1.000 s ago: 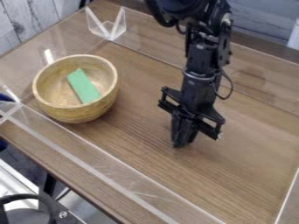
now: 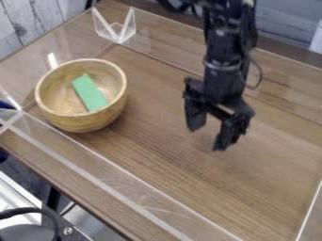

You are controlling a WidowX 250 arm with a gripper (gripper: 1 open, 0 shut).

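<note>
My black arm reaches down from the top centre over the wooden table, its gripper (image 2: 212,134) blurred in the middle right, with fingers spread apart; I make out nothing held between them. To the left, a wooden bowl (image 2: 56,109) holds a green block (image 2: 90,93).
A small white wire-like object (image 2: 115,26) stands at the back left. The bare table (image 2: 164,193) is clear across the front and right. A dark object (image 2: 28,231) shows at the bottom left corner, near the table's edge.
The gripper has risen somewhat and is now motion-blurred, its fingers looking more spread. The bowl and green block have not moved.
</note>
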